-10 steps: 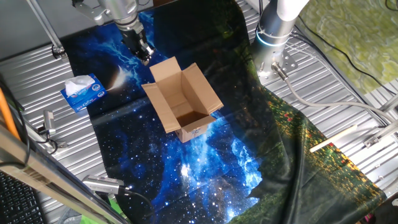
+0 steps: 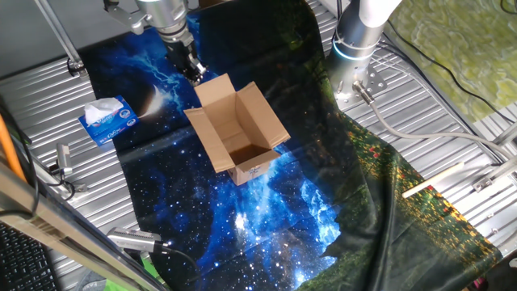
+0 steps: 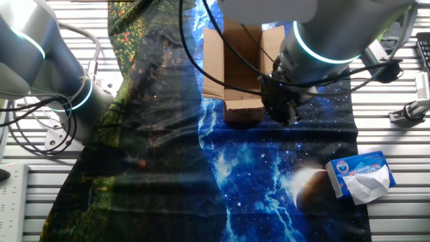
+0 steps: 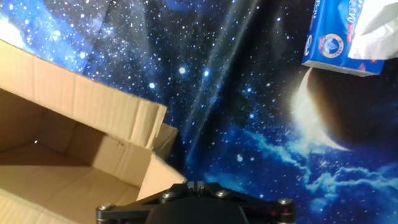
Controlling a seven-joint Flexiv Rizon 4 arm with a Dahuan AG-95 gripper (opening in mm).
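Note:
An open cardboard box (image 2: 216,144) stands on the star-patterned cloth, its flaps spread and its visible inside empty. Beside the box's far flap is my gripper (image 2: 195,78), pointing down. The wrist view has the gripper at the bottom edge, fingertips together with nothing showing between them. There the box (image 4: 74,93) fills the left side, and one flap corner comes close to the fingertips; whether they touch cannot be told. In exterior view 2 the arm partly covers the box (image 3: 213,64) and the gripper is dark against the cloth.
A blue tissue box (image 2: 110,123) with a white tissue sticking out lies at the cloth's left edge, apart from the cardboard box. The robot's base (image 2: 355,85) is at the upper right. Bare cloth (image 3: 161,181) spreads widely, with some folds.
My gripper has shifted slightly right in exterior view 1, closer to the far flap of the cardboard box. Both boxes stay where they were.

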